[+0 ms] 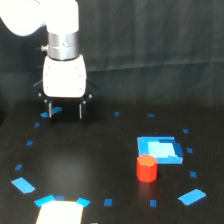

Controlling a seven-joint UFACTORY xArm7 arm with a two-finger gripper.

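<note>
My gripper (66, 112) hangs at the upper left over the dark table, pointing down. Its two fingers stand wide apart with nothing between them. A red cylinder (147, 170) stands upright right of the middle, well away from the gripper. Just behind it lies a small blue box (173, 159) with a white inside (160, 149). The cylinder overlaps the box's front edge in this view; whether they touch, I cannot tell. At the bottom left a pale block (60, 213) is partly cut off by the frame's edge.
Blue tape pieces are scattered over the black table, among them one strip (23, 185) at the left and another (191, 197) at the lower right. The middle of the table (90, 155) is clear. A dark curtain (150, 50) closes off the back.
</note>
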